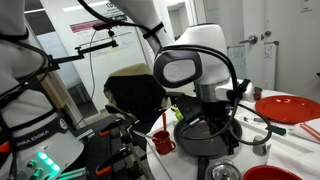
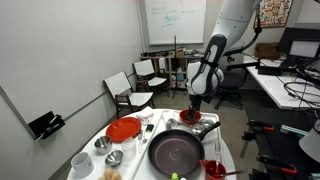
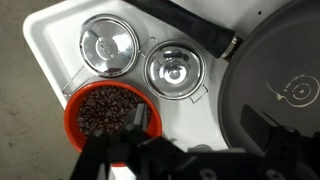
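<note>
My gripper is open above the white table, with nothing between its fingers. A red bowl of dark coffee beans (image 3: 108, 120) lies below and left of it in the wrist view. Two small metal pots with wire handles sit just above that bowl: one lid-like round pot (image 3: 110, 46) and another (image 3: 174, 71). On the right is a dark frying pan (image 3: 290, 65), its black handle (image 3: 185, 20) passing above the pots. In exterior view 1 the arm's white wrist (image 1: 195, 72) hangs over the pan (image 1: 198, 134) and hides part of it.
A red plate (image 1: 288, 106) lies at the far right, and a red mug (image 1: 163, 144) stands left of the pan. In exterior view 2, metal containers (image 2: 115, 158) and a white mug (image 2: 82, 163) stand at the left. Bare table (image 2: 133, 170) shows beside the pan.
</note>
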